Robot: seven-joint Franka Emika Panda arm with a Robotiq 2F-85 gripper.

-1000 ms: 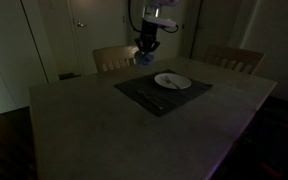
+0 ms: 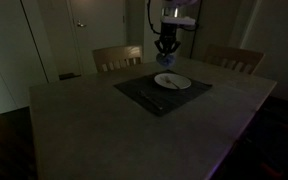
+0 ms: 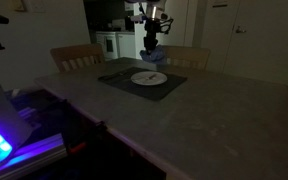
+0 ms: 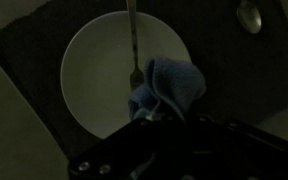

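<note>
A blue cloth [image 4: 172, 86] hangs from my gripper, which is shut on it. In the wrist view the cloth covers part of a white plate [image 4: 89, 75] and the lower end of a fork [image 4: 134, 40]. Exterior view 1 has the cloth [image 2: 166, 60] at the plate's far edge, below the gripper [image 2: 166, 46]. The plate [image 2: 173, 81] rests on a dark placemat [image 2: 144, 92]. From the other side, the cloth [image 3: 154, 54] shows above and behind the plate [image 3: 148, 78]. Whether it touches the plate is unclear.
A spoon [image 4: 249, 15] lies on the placemat beside the plate. Chairs [image 2: 118, 58] stand at the table's far side and right end.
The gripper and the blue cloth have moved right in exterior view 1, from left of the plate to its far edge. Plate and placemat have stayed put.
</note>
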